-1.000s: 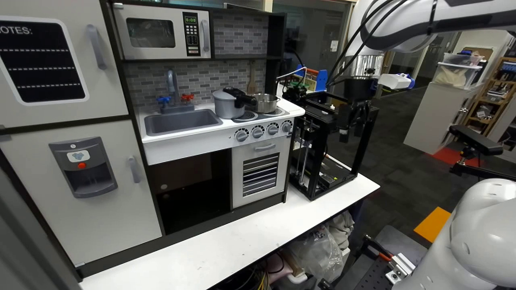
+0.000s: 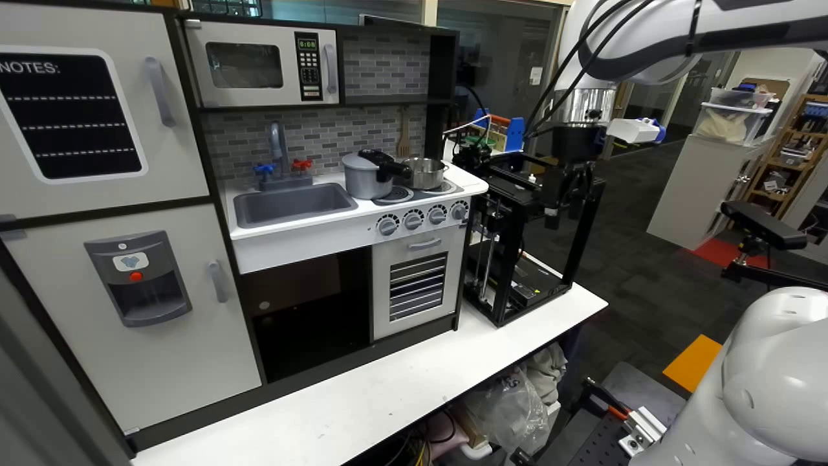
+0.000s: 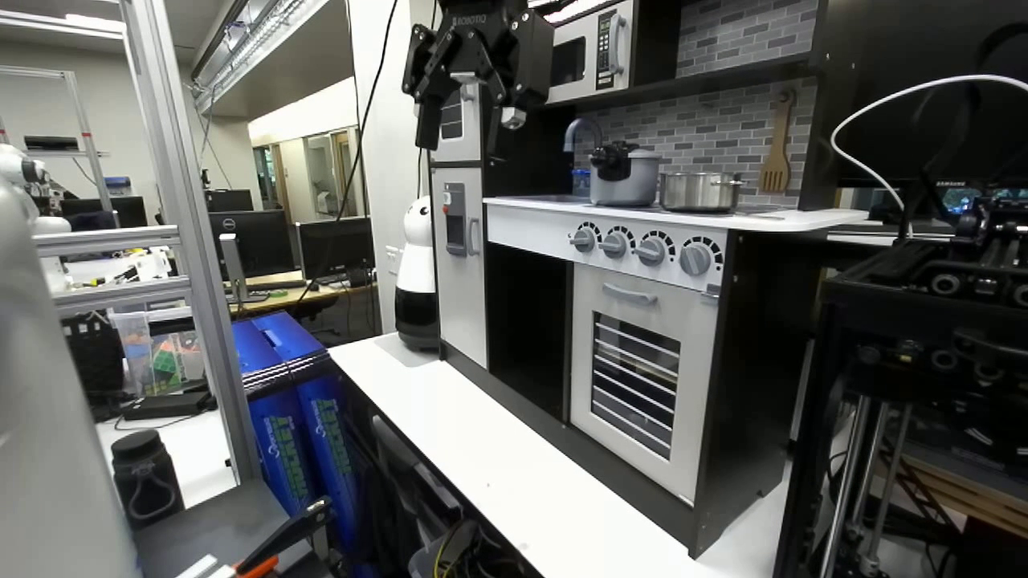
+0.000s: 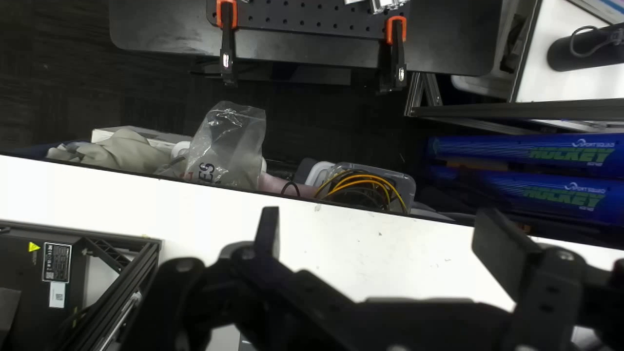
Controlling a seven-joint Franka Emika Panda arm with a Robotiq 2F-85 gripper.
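Observation:
My gripper is open, its fingers wide apart over the white table with nothing between them. In the second exterior view the gripper point(image 3: 464, 130) hangs high in front of the toy kitchen, clear of it. A grey lidded pot point(image 2: 367, 175) and a steel pan point(image 2: 425, 173) stand on the stove top, side by side. The sink point(image 2: 295, 205) looks empty. Both the oven door point(image 3: 631, 385) and the microwave point(image 2: 260, 66) are closed. A wooden spatula point(image 3: 777, 144) hangs on the tiled back wall.
A black-framed 3D printer point(image 2: 504, 303) stands right of the kitchen, near the arm. The white table point(image 3: 501, 453) is bare in front of the kitchen. Beyond its edge lie a plastic bag point(image 4: 228, 146) and cables point(image 4: 362, 187).
In the first exterior view, the kitchen, table and printer sit slightly lower than before, most clearly at the left. The arm and gripper look unmoved, and the pots keep their places on the stove.

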